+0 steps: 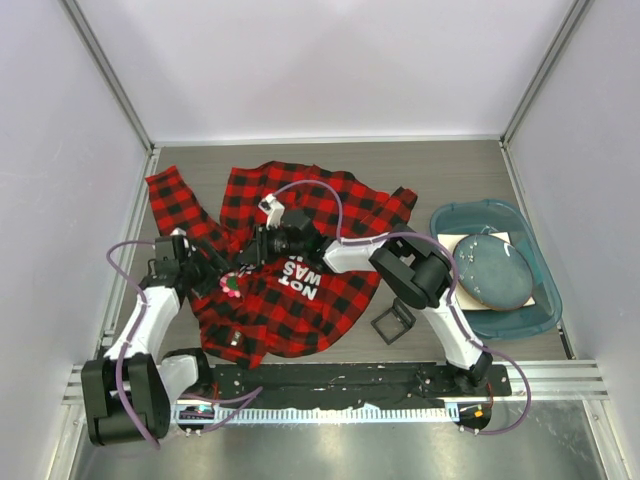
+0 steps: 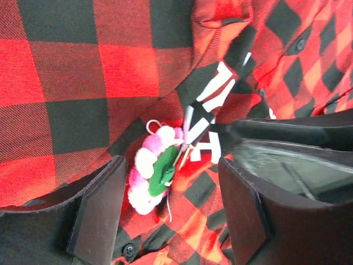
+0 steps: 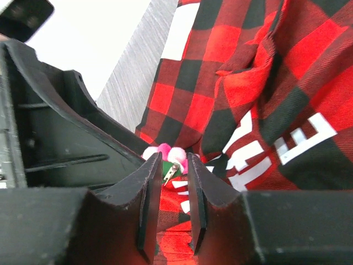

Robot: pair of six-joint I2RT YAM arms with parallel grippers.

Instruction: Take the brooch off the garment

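Note:
The garment [image 1: 340, 200] is a red-and-black checked shirt with white lettering, spread on the table. On its left part sits the brooch [image 1: 230, 286], with pink and white pompoms around a green middle. In the left wrist view the brooch [image 2: 149, 171] shows its green side and a metal pin part standing up, between the parted fingers of my left gripper, which do not touch the pin. My right gripper is open close to the brooch [image 3: 173, 157], which shows just beyond its fingertips. Whether the pin still passes through the cloth cannot be told.
At the right stands a teal basin [image 1: 545, 290] holding a round grey-green lid-like object [image 1: 492, 272]. A small black frame [image 1: 393, 321] lies on the table to the left of it. Both grippers are close together over the shirt.

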